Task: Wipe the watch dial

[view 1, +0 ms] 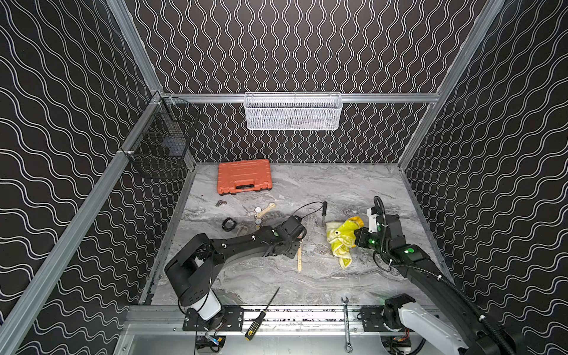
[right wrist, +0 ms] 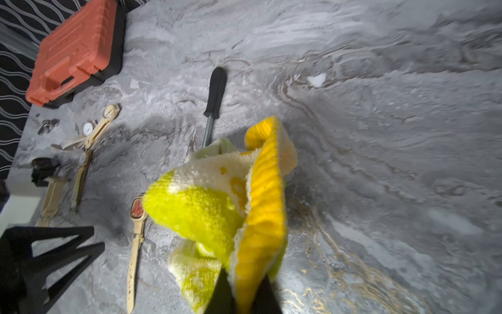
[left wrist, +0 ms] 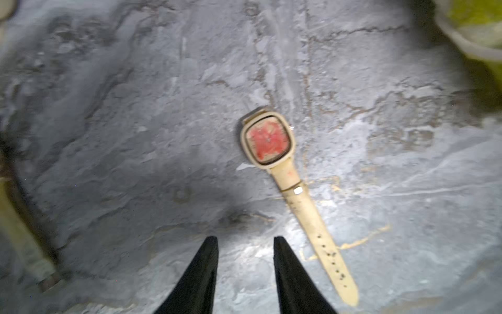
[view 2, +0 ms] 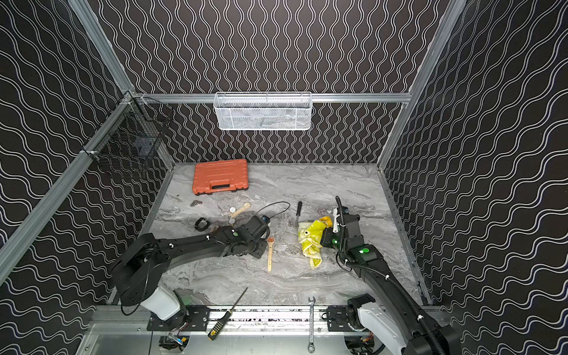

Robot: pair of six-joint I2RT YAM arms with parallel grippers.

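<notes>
A beige watch [left wrist: 267,137] lies face up on the marble table [left wrist: 157,104], its square dial covered with red smears, its strap stretched toward the front. My left gripper is above the table, just short of the watch, fingers apart and nothing between them. My right gripper is shut on a crumpled yellow and white cloth [right wrist: 198,209], which hangs to the right of the watch in the top views [view 1: 342,236].
Other watches [right wrist: 102,125] lie back left, with a black band [view 1: 229,223]. An orange case [view 1: 243,177] sits at the back, a screwdriver [view 1: 324,208] behind the cloth. The table's back right is clear.
</notes>
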